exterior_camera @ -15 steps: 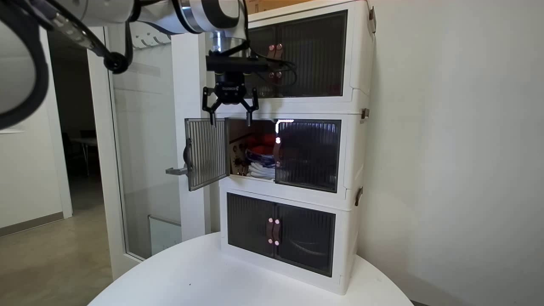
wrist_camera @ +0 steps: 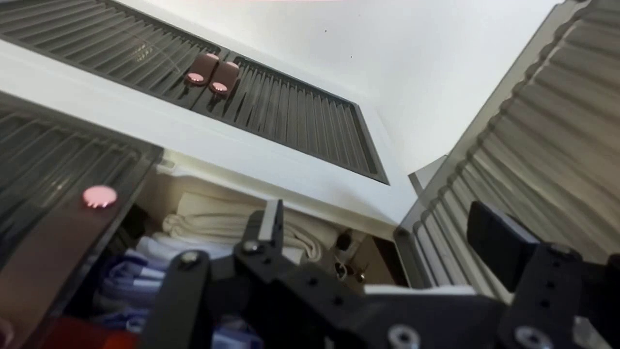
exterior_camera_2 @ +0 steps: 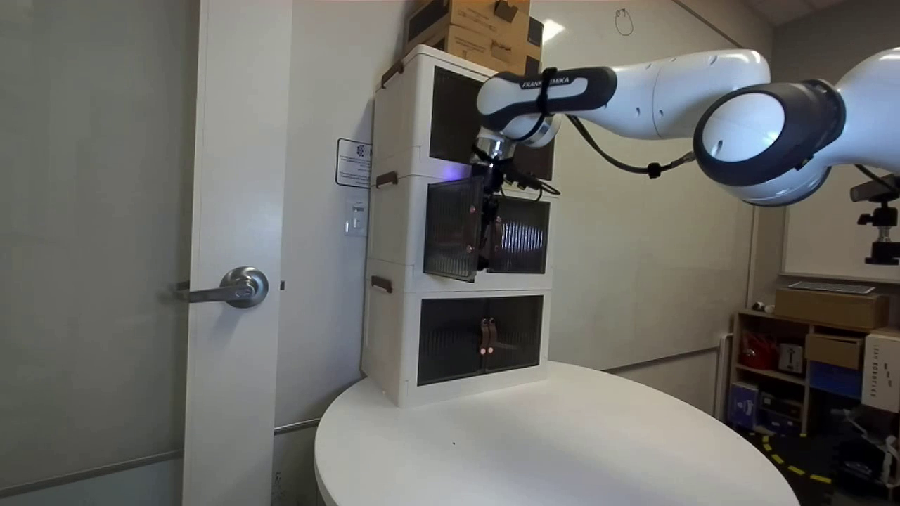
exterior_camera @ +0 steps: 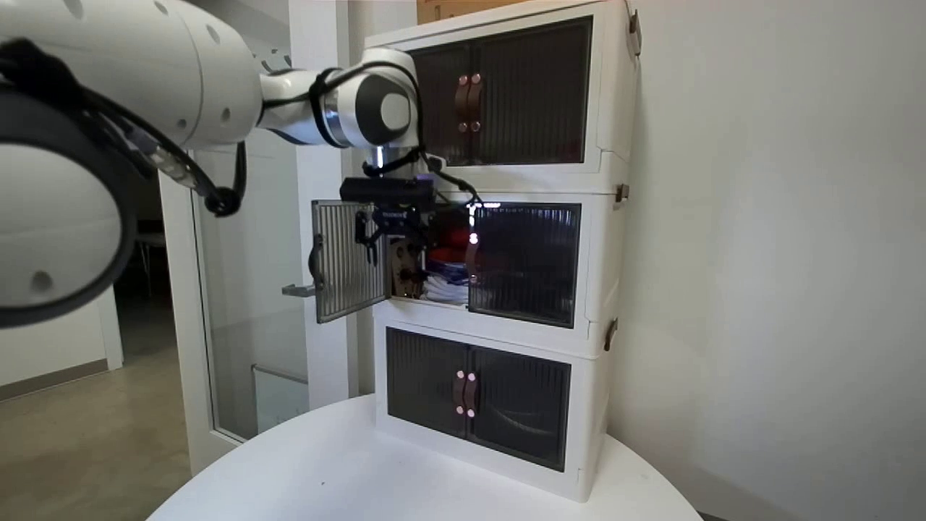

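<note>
My gripper (exterior_camera: pixel 401 247) hangs pointing down in front of the middle cabinet, at its opening. In the wrist view its fingers stand wide apart, with nothing held between them. One finger (wrist_camera: pixel 270 224) overlaps the folded cloths inside; the other (wrist_camera: pixel 494 244) overlaps the ribbed left door (wrist_camera: pixel 523 157). That door (exterior_camera: pixel 351 260) is swung outward. Folded cream cloth (wrist_camera: pixel 215 218) and white and blue cloths (exterior_camera: pixel 445 289) lie stacked inside, with something red above them. The right door (exterior_camera: pixel 525 265) is closed. From exterior view 2, the open door (exterior_camera_2: pixel 453 228) hides part of the gripper.
Closed cabinets stand above (exterior_camera: pixel 538 95) and below (exterior_camera: pixel 521 404), on a round white table (exterior_camera: pixel 417 477) whose visible top is clear. Cardboard boxes (exterior_camera_2: pixel 489 38) sit on top of the stack. A brown panel (exterior_camera: pixel 406 265) shows at the opening's left side.
My gripper has come down from in front of the top cabinet to the middle opening and has turned, its fingers now seen more from the side. The doors and cloths look the same.
</note>
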